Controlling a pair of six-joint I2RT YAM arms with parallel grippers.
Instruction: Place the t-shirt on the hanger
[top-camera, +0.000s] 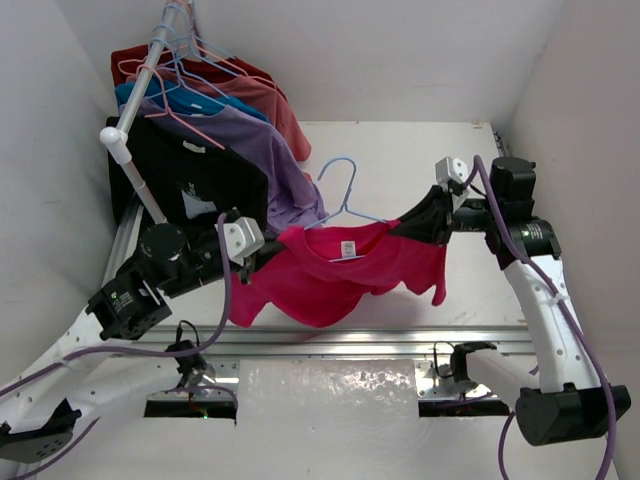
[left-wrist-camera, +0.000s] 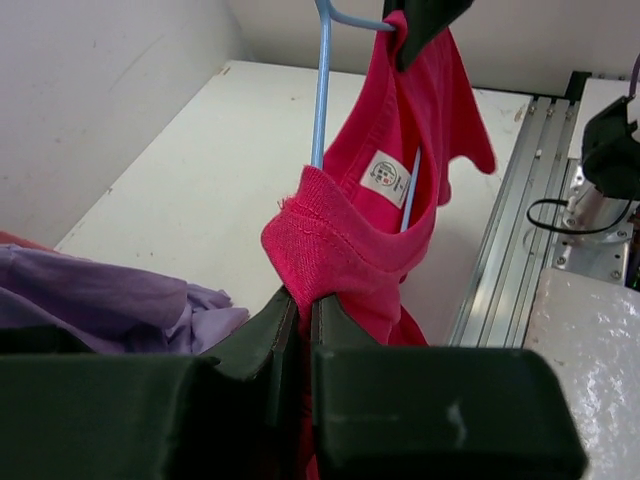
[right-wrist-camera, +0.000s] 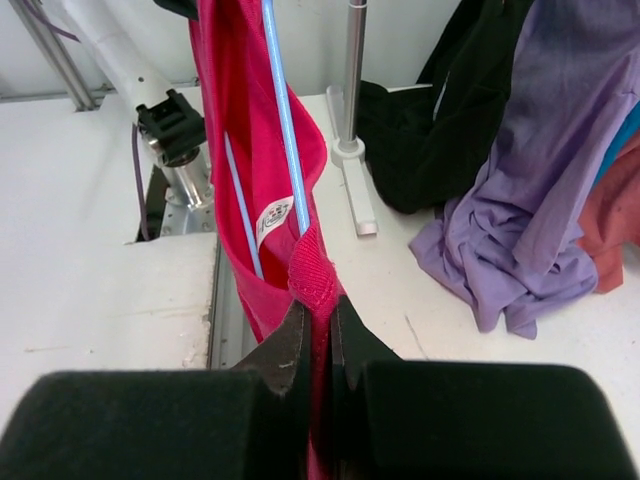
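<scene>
A pink-red t-shirt hangs stretched between my two grippers, its neckline facing up with a white label showing. Inside its neck sits a light blue hanger, hook upward; its arms run into the shirt toward both shoulders, and a bar crosses behind the neckline. My left gripper is shut on the shirt's fabric close to one end of the hanger. At the opposite shoulder, my right gripper is shut on bunched pink cloth, where the hanger arm enters it. The hanger's ends are hidden by cloth.
At the left stands a white clothes rail with several pink and blue hangers. A black shirt, a purple shirt and others hang from it, near my left arm. The white table is clear at the back right.
</scene>
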